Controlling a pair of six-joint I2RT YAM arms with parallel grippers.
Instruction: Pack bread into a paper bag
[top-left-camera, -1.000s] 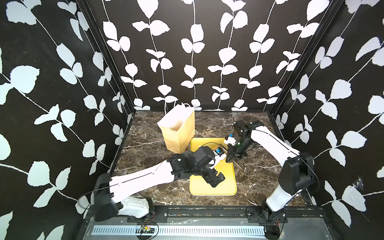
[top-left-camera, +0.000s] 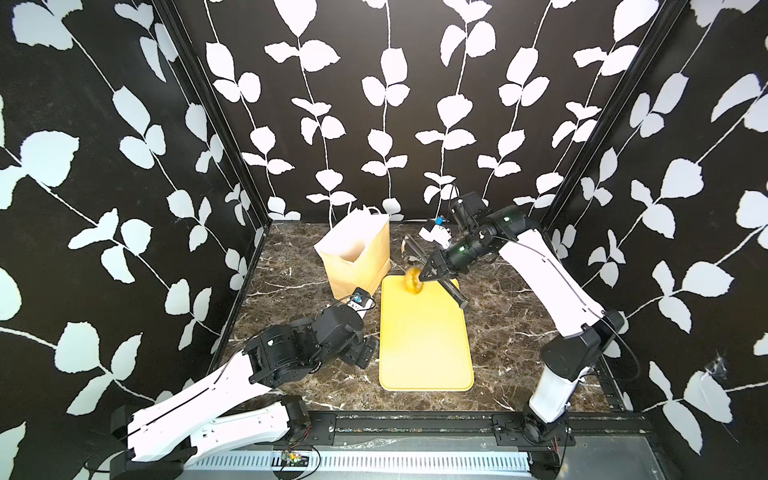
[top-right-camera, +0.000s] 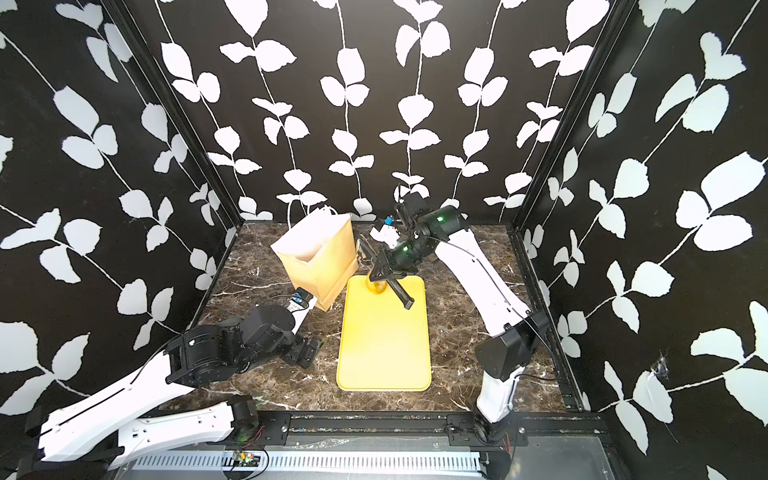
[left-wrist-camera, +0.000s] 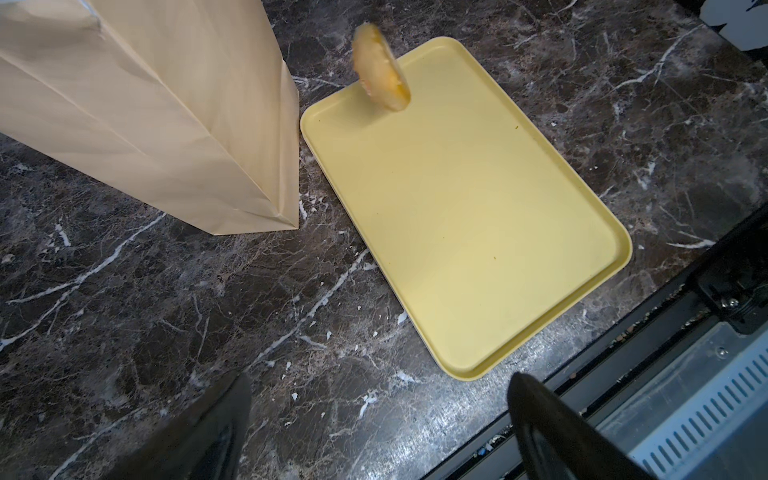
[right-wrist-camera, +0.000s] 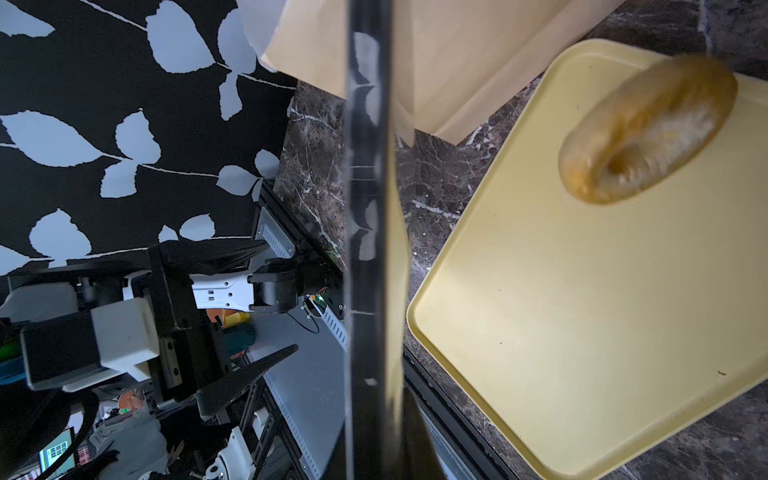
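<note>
A golden bagel is tilted at the back left corner of the yellow tray. Blurred, the bagel stands nearly edge-on in the left wrist view; whether it touches the tray I cannot tell. In the right wrist view the bagel is clear of the dark finger. My right gripper is above the tray's back end, close to the bagel; its opening is hidden. My left gripper is open and empty, left of the tray. The upright paper bag has an open top.
The bag's side stands close to the tray's back left corner, a narrow strip of marble counter between them. Most of the tray is bare. Patterned walls enclose the back and sides.
The left arm has swung left, off the tray. Over the last second the right gripper has shifted left.
</note>
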